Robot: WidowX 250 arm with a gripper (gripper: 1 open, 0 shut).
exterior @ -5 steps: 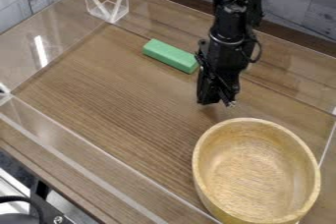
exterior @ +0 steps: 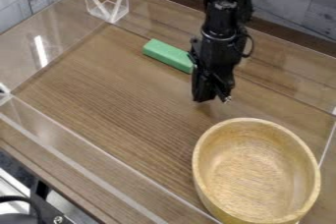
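The black robot arm reaches down from the top centre to the wooden table, its gripper (exterior: 210,87) low over the surface, shut with nothing visible between its fingers. Just left of the gripper lies a green rectangular block (exterior: 165,53), its right end close to or partly behind the gripper. A large tan round bowl (exterior: 256,208) stands at the front right, below the gripper in the view.
The wooden table (exterior: 105,110) is clear across its left and middle. A clear V-shaped plastic bracket (exterior: 108,4) stands at the back left, and clear strips run along the left side. Walls border the back.
The gripper has shifted very slightly; the block and bowl look unmoved.
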